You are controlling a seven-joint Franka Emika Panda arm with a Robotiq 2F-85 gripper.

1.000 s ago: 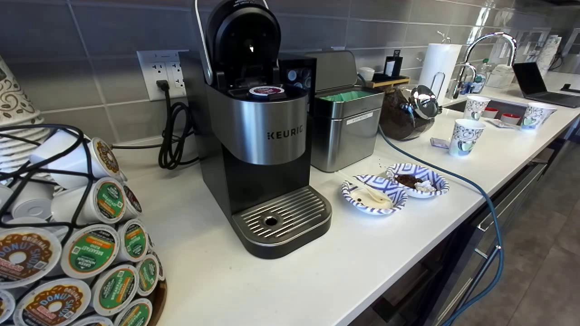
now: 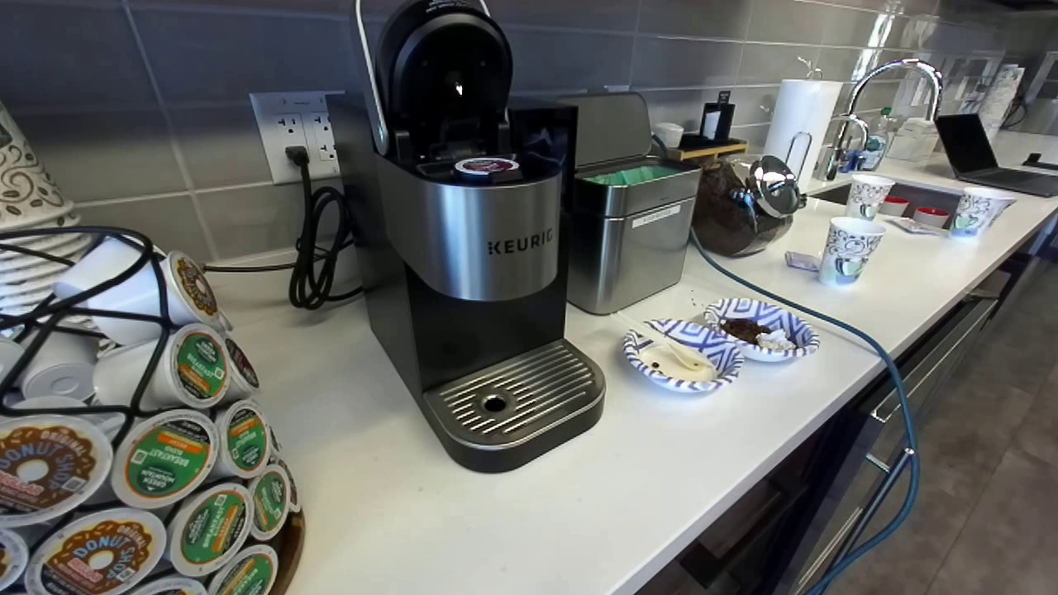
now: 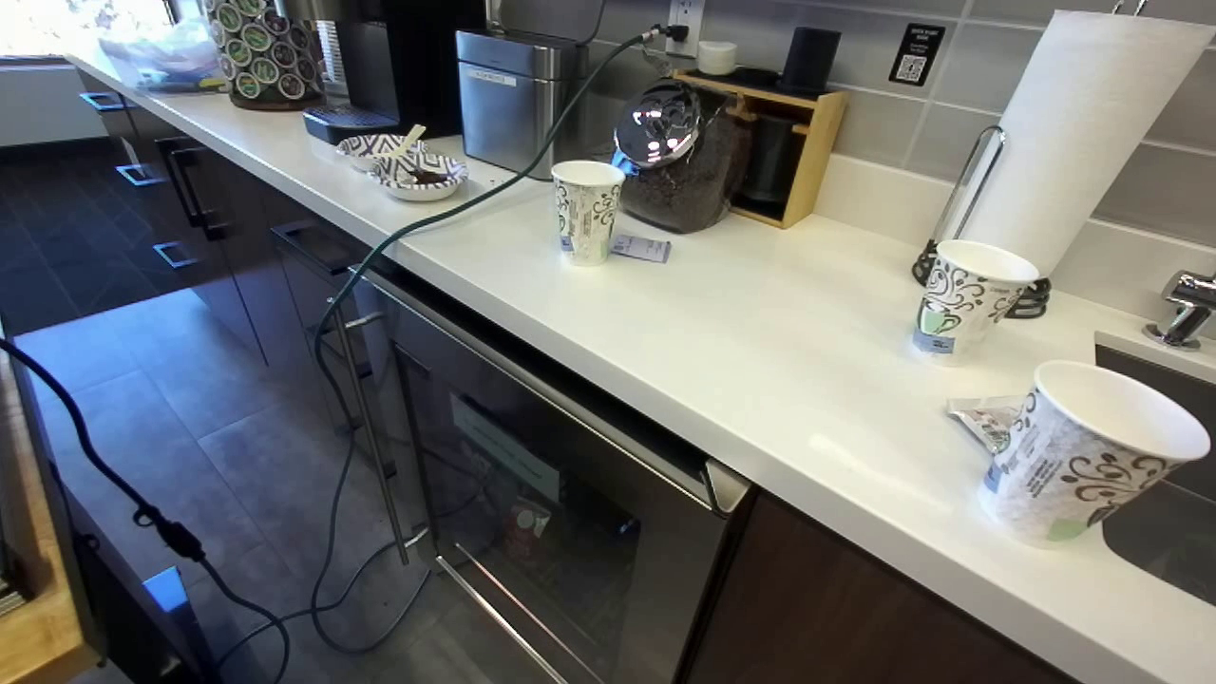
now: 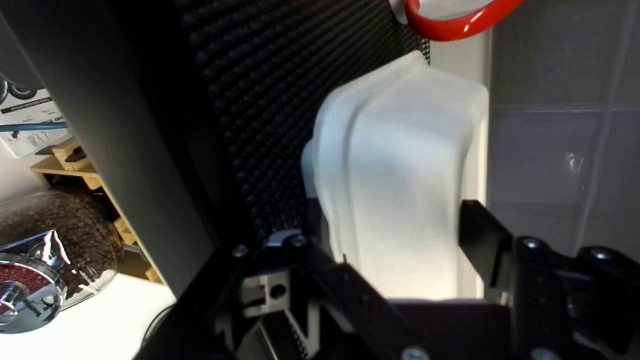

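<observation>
In the wrist view, my gripper stands part open, its dark fingers (image 4: 480, 234) on either side of a smooth white angular object (image 4: 402, 174). The right finger overlaps the object's edge in this view. Whether either finger touches it is hard to tell. The object's near end is hidden behind the gripper. Neither exterior view has the arm or gripper in it. The Keurig coffee maker (image 2: 476, 238) has its lid up, with a pod (image 2: 486, 167) in the top holder and no cup on its drip tray (image 2: 516, 406).
A black ribbed surface (image 4: 270, 72) and a red loop (image 4: 462, 24) lie near the white object. Patterned bowls (image 2: 684, 368), paper cups (image 3: 587, 211), a bean jar (image 3: 684, 171) and a loose cable (image 2: 793, 312) occupy the counter. Bare counter (image 2: 397, 535) lies before the coffee maker.
The lit round marks on the coffee maker's panel are no longer visible. Nothing else in exterior view 1 has visibly moved.
</observation>
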